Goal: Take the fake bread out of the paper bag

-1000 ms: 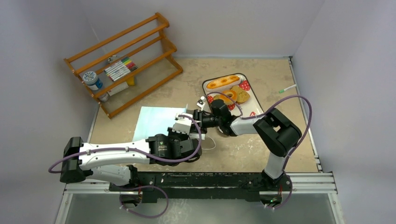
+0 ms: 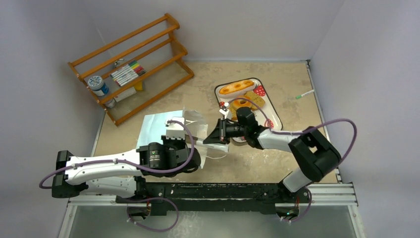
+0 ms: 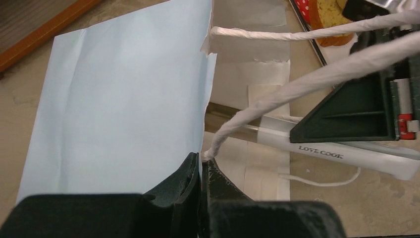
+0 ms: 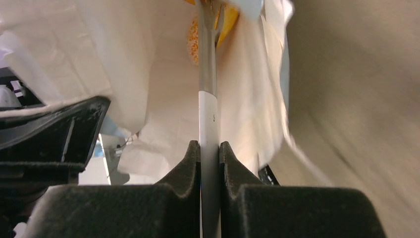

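Note:
The light-blue paper bag [image 2: 156, 130] lies on its side, mouth facing right. My left gripper is shut at the bag's opening edge by a handle root, pinching the thin paper. My right gripper is shut on white-handled metal tongs [image 3: 337, 153], labelled LOVE COOK, whose front reaches into the bag. Inside, in the right wrist view, a yellow-orange piece of fake bread [image 4: 193, 42] lies at the tongs' tips; whether they grip it is unclear.
A tray [image 2: 270, 116] of breads stands at the back right. A wooden rack [image 2: 148, 109] with jars and markers is at the back left. A pen [image 2: 304, 94] lies at the right. The front-right table is fairly clear.
My left gripper has moved left, drawing the bag's edge with it. My right arm has shifted lower and right, so more of the bag's opening and the tongs show in the top view.

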